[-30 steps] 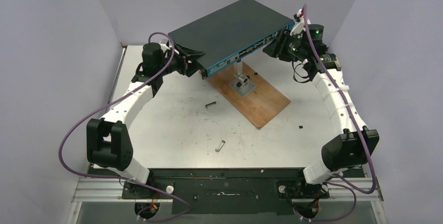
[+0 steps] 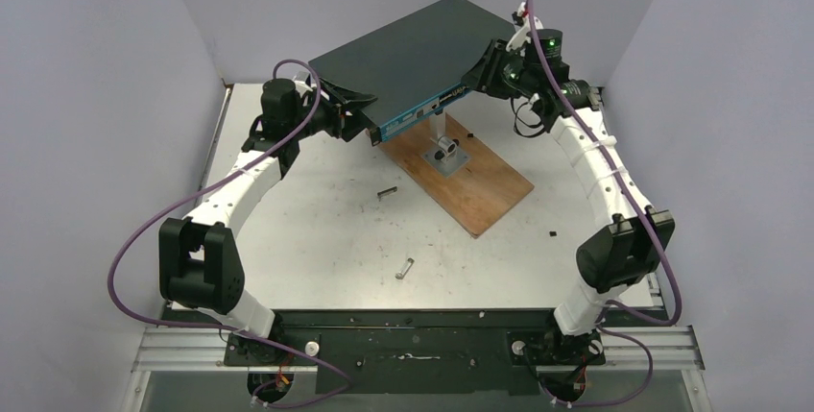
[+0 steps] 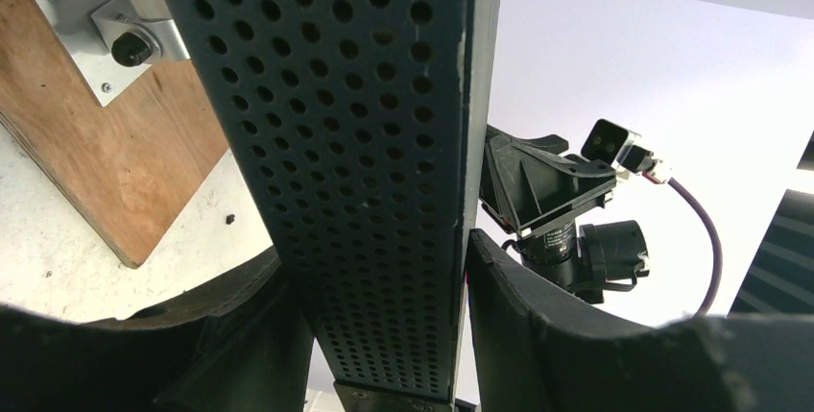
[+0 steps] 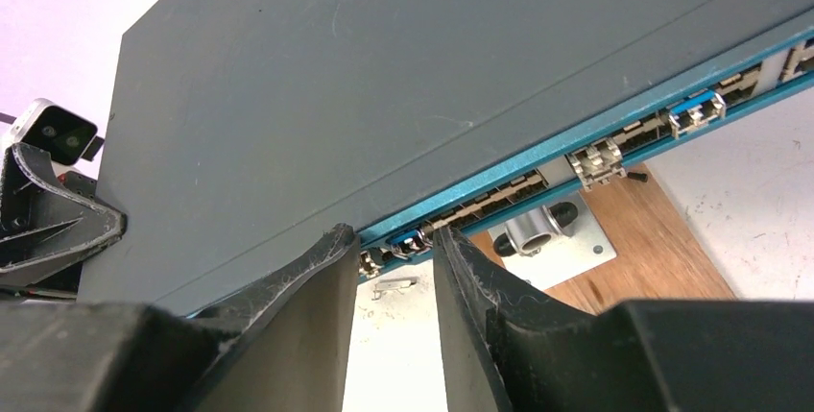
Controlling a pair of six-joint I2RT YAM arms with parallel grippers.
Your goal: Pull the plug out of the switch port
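Note:
The dark switch (image 2: pixel 403 57) is raised on a metal stand (image 2: pixel 440 155), its blue-trimmed port row facing down-right. My left gripper is shut on the switch's perforated end. My right gripper stands open at the port row, fingertips either side of a small blue-tabbed plug (image 4: pixel 409 239). Another blue-tabbed plug (image 4: pixel 696 109) and a metal plug (image 4: pixel 595 162) sit farther along the row in the right wrist view. Whether the right fingertips touch the plug is unclear.
The stand rests on a wooden board (image 2: pixel 494 196) on the white table (image 2: pixel 317 258). Small metal pieces (image 2: pixel 405 268) lie on the table in front. Walls flank both sides.
My right gripper moved left and back, in toward the port row. The left arm and switch are unchanged.

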